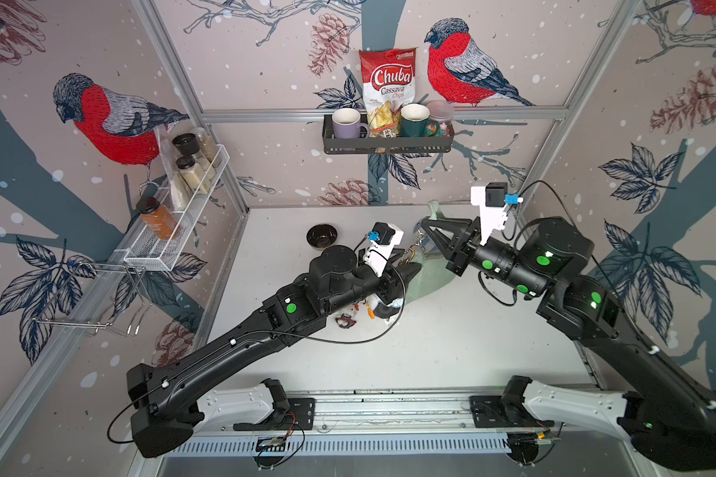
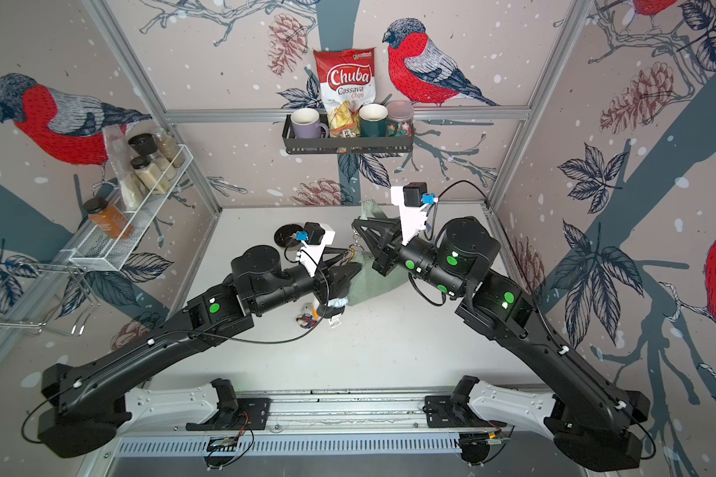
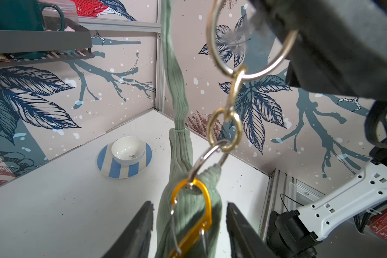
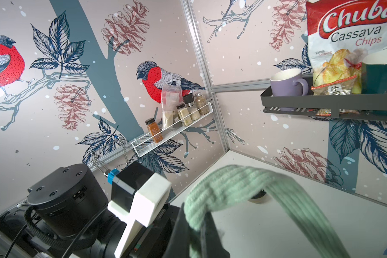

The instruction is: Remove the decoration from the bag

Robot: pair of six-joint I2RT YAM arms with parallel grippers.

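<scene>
The green ribbed bag (image 1: 433,278) hangs in the air by its strap (image 4: 245,178), which my right gripper is shut on. From a large metal ring (image 3: 262,77) by the right gripper, a chain of smaller links (image 3: 224,129) runs down to an orange carabiner (image 3: 207,206) in front of the bag. My left gripper is part open around the carabiner, fingers (image 3: 142,228) standing clear on both sides. Below the left gripper a dark and white decoration with orange (image 1: 383,308) partly shows; its attachment is hidden.
A small colourful item (image 1: 345,320) lies on the white table (image 1: 294,365). Farther back stand a dark bowl (image 1: 321,235) and a white bowl (image 3: 128,149) on a striped plate (image 3: 102,161). The table's right front is clear.
</scene>
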